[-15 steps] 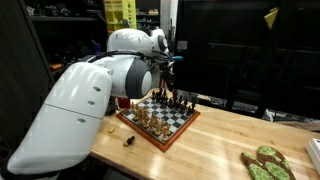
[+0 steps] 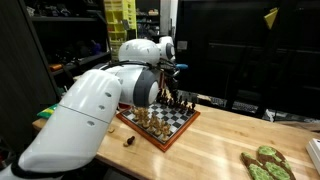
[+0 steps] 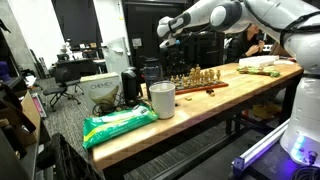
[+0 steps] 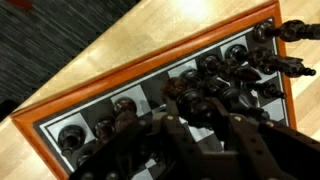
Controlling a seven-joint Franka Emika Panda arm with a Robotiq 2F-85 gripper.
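A chessboard [image 2: 182, 122] with a brown wooden border lies on the table, light pieces [image 2: 150, 122] along its near side and dark pieces [image 2: 180, 101] along the far side. Over the dark row, in the wrist view, my gripper is shut on a dark chess piece [image 4: 196, 98]. Its fingers hide much of that piece, and whether its base touches the board cannot be told. Other dark pieces [image 4: 72, 137] crowd both sides of the gripper, some close to the fingers. The arm hides part of the board's left side in the first exterior view.
A lone dark piece [image 2: 130, 141] is off the board on the near table. Bare tabletop [image 2: 225, 145] stretches right of the board, up to a green patterned item [image 2: 268, 162]. In the second exterior view, a white container [image 3: 163, 99] stands near the table edge.
The arm has shifted lower and a little nearer in the first exterior view, covering more of the board's far left. The visible pieces on the board look unmoved.
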